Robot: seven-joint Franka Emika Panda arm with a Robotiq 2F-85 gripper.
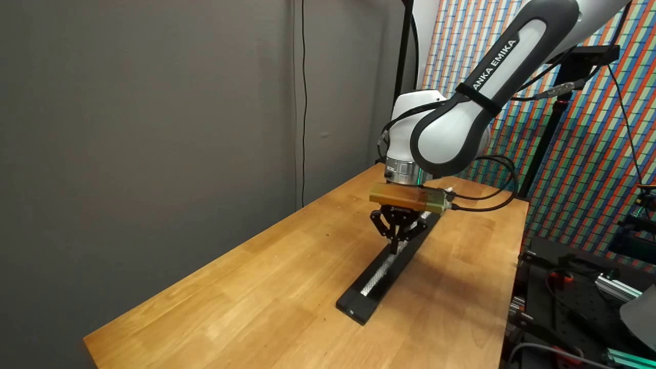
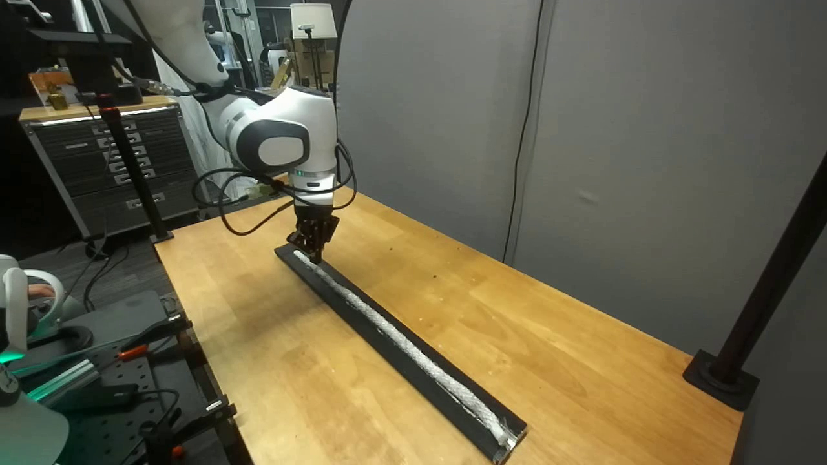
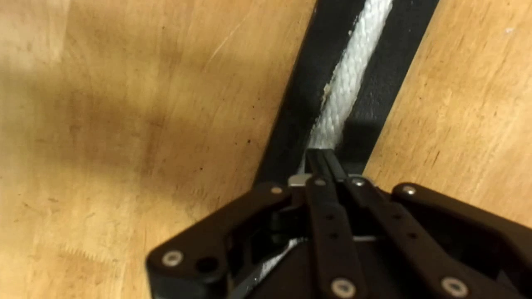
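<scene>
A white braided rope (image 2: 395, 333) lies lengthwise along a long black strip (image 2: 353, 314) on the wooden table. In the wrist view the rope (image 3: 349, 74) runs from the top edge down to the fingertips and is hidden beneath them. My gripper is shut, its two fingers side by side right above the rope, and no rope shows between them. In exterior view 1 the gripper (image 1: 394, 251) points straight down at the strip (image 1: 356, 299). Whether the tips touch the rope cannot be told.
Bare wooden table (image 1: 264, 277) lies on both sides of the strip. A grey wall (image 2: 605, 194) borders one long side. Black posts stand by the table, one with its base (image 2: 721, 380) at a corner. Cables loop from the arm near the wrist.
</scene>
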